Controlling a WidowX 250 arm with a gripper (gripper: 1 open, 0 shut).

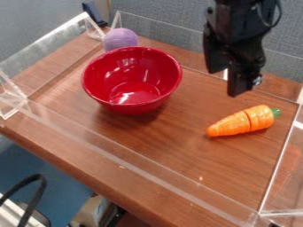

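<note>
A red bowl [131,84] sits left of centre on the wooden table. A toy carrot [243,121] with a green tip lies at the right. A purple ball-like toy [120,38] rests behind the bowl. My dark gripper [236,82] hangs from the top, above the table behind the carrot and to the right of the bowl; I cannot tell whether it is open or shut.
Clear low barriers [71,133] edge the table on several sides. The front middle of the tabletop is bare. A grey wall stands behind, and cables and gear lie on the floor at lower left.
</note>
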